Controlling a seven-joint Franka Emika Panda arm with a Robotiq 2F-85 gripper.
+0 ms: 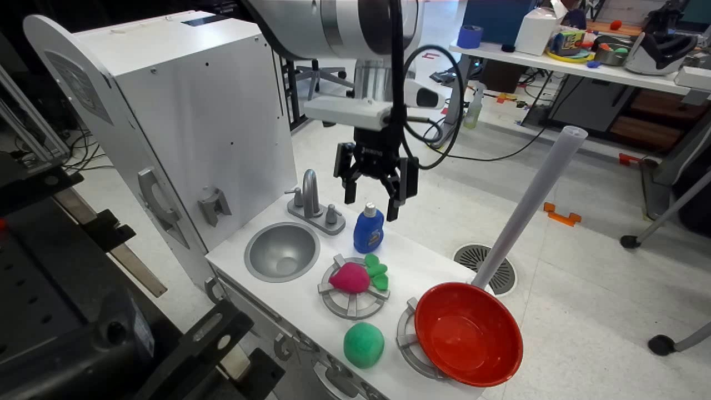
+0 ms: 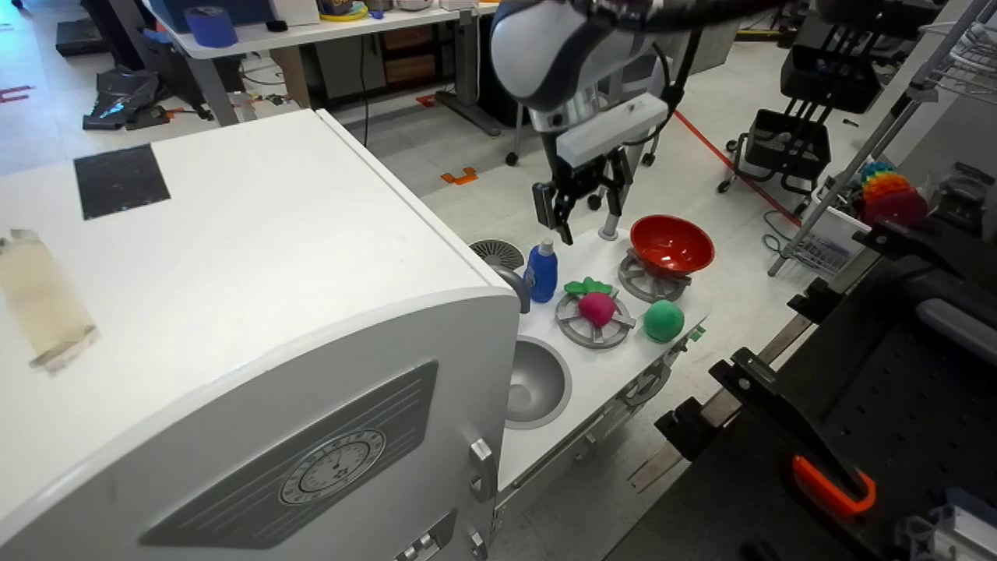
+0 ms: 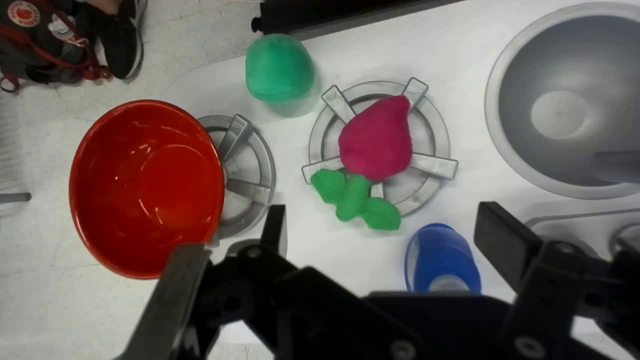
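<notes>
Above the back of the toy kitchen counter hangs my gripper (image 1: 371, 206), open, its fingers wide apart and empty. Just below it a blue bottle (image 1: 368, 230) with a white cap stands upright by the counter's back edge; in the wrist view the bottle (image 3: 442, 258) shows between the fingers, nearer the right one. A pink beet toy (image 3: 378, 138) with green leaves (image 3: 357, 201) lies on one grey burner (image 3: 441, 165). The green ball-like toy (image 3: 279, 69) rests on the counter near its front edge. On the other burner (image 3: 249, 191) sits an empty red bowl (image 3: 147, 189), partly overhanging it.
A grey sink (image 1: 281, 252) and faucet (image 1: 310, 194) lie beside the tall white cabinet (image 1: 200, 120). A light pole (image 1: 526, 213) rises behind the red bowl. Bare counter (image 3: 342, 258) shows between the bowl and bottle.
</notes>
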